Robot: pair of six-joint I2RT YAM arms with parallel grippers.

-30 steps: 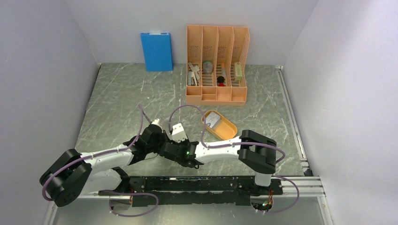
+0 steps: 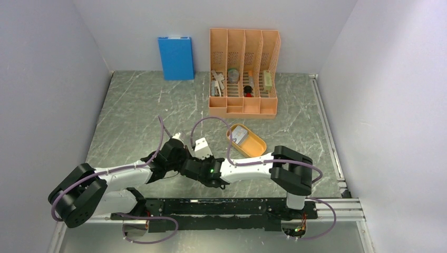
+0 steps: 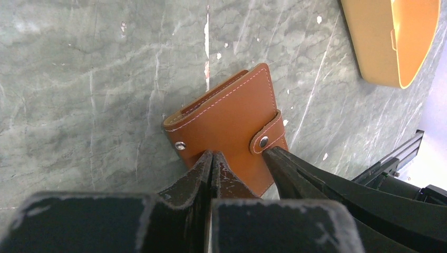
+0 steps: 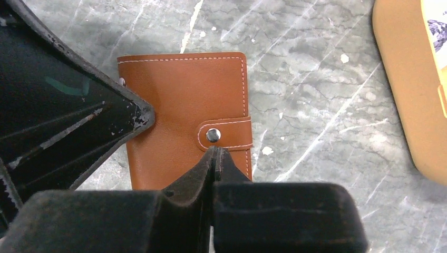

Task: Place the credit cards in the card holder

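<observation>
A brown leather card holder (image 4: pixel 184 89) with white stitching stands out in the right wrist view, its snap strap (image 4: pixel 232 134) fastened. My left gripper is shut on the card holder; one black finger (image 4: pixel 118 118) overlaps its left side, and the other is hidden. At the strap, the fingertips of my right gripper look close together, and the strap is not between them. From the top, both grippers meet near the middle front and hide the holder. A whitish, card-like item (image 2: pixel 239 135) lies in the yellow-orange tray (image 2: pixel 255 146).
Behind the tray stands a peach divided organizer (image 2: pixel 242 109) with small items in its compartments. A blue panel (image 2: pixel 176 58) leans on the back wall. The left and far right parts of the marble table are clear.
Both arms have shifted very slightly to the right. My right gripper closed at the strap of the card holder but did not catch hold of it. The tray and the organizer have not moved.
</observation>
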